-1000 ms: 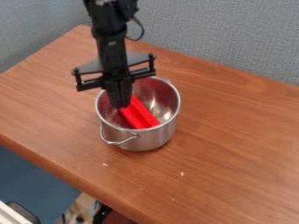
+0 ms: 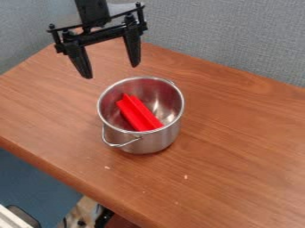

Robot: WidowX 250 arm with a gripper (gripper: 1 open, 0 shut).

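Observation:
A steel pot (image 2: 167, 125) with a wire handle stands on the wooden table. Inside it lies a red bar-shaped object (image 2: 139, 113), slanted from back left to front right. Above and behind the pot, toward the upper left, the black gripper (image 2: 109, 62) hangs open, its two fingers wide apart with nothing between them.
The table (image 2: 238, 169) is clear to the right of the pot and at the far left. Its front left edge drops to a blue floor, with some equipment at the bottom left corner. A grey wall runs behind.
The gripper has risen out from over the pot and moved up and to the left, with its fingers now spread. The red object remains in the pot.

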